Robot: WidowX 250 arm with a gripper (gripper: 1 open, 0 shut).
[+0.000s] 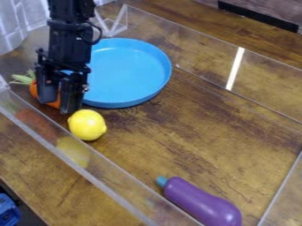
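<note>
My black gripper (62, 93) is lowered at the left, over an orange carrot (42, 95) with a green top, which it largely covers. Whether its fingers are open or closed on the carrot cannot be made out. A yellow round toy (87, 125) lies just to the right and front of the gripper, beside the clear wall. A blue plate (134, 72) sits behind and to the right of the gripper.
A purple eggplant toy (200, 201) lies at the front right. Clear plastic walls (112, 190) border the wooden work surface (200, 124), whose middle and right are clear.
</note>
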